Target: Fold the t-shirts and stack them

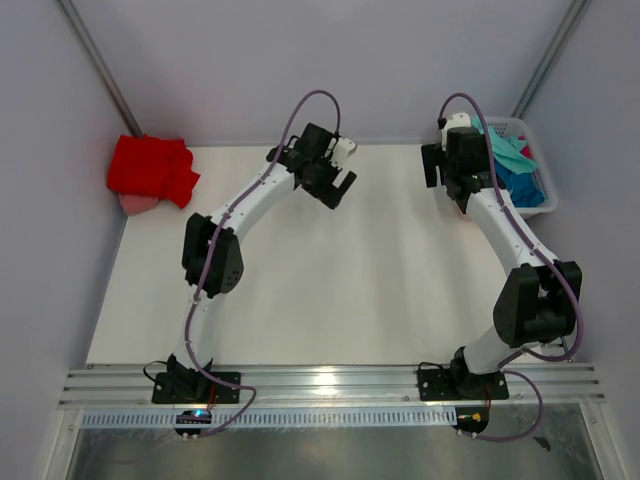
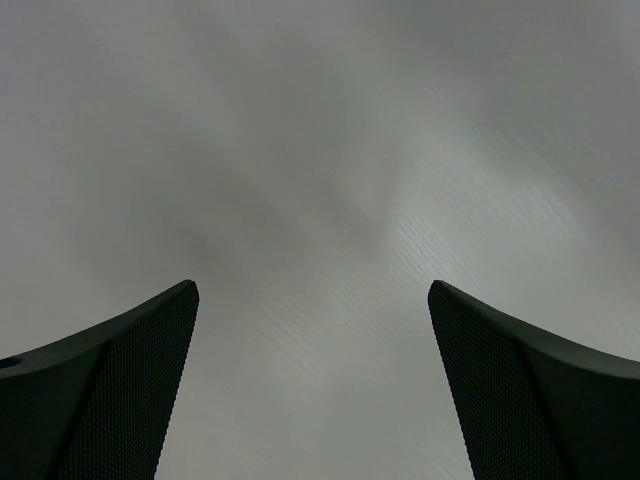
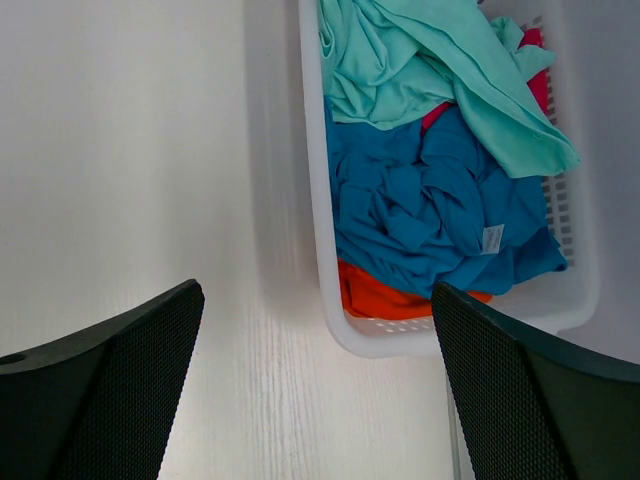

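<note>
Red folded cloth (image 1: 150, 168) lies at the table's back left corner, with a pinkish cloth (image 1: 138, 204) showing beneath it. Crumpled shirts fill a white basket (image 3: 322, 210) at the back right: a mint green one (image 3: 440, 70), a blue one (image 3: 410, 205) and red-orange fabric (image 3: 375, 293) underneath. Over the bare table, back of centre, my left gripper (image 1: 342, 190) is open and empty. My right gripper (image 1: 432, 168) hangs open just left of the basket, nothing between its fingers; its arm partly covers the basket in the top view.
The white table (image 1: 340, 290) is clear across its middle and front. Grey walls enclose the back and sides. A metal rail (image 1: 320, 380) runs along the front edge, where both arms are mounted.
</note>
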